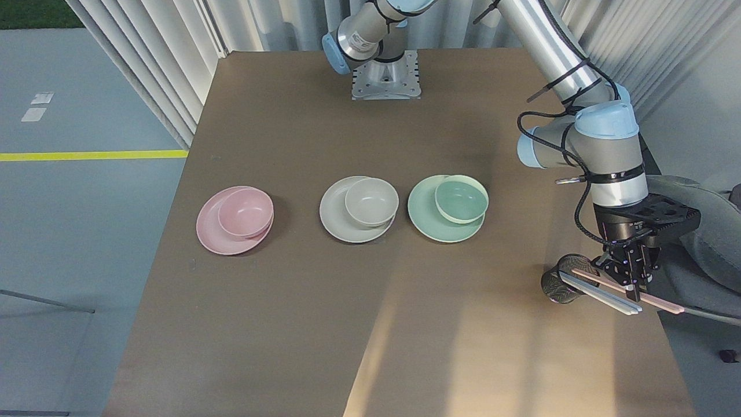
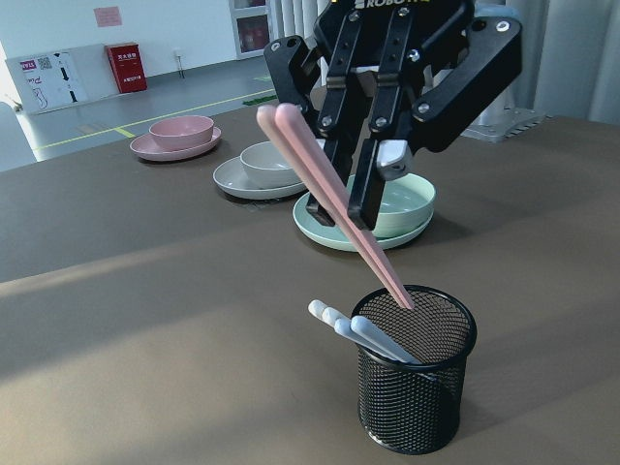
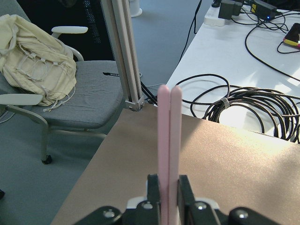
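Observation:
My gripper is shut on a pair of pink chopsticks (image 2: 320, 174), held slanting over a black mesh holder (image 2: 407, 417), their lower tips at about its rim in the left view. In the front view they (image 1: 663, 303) lie across the top of the holder (image 1: 556, 284). Light blue chopsticks (image 2: 354, 331) lean in that holder. On the table sit three plates with bowls on them: a pink bowl (image 1: 245, 212), a white bowl (image 1: 371, 200) and a green bowl (image 1: 461, 199).
The brown table (image 1: 299, 333) is clear at front. My own arm (image 1: 358, 38) stands at the back. A grey chair (image 3: 89, 89) is beyond the right edge and a white desk (image 3: 211, 56) with coiled cables is beyond the front edge.

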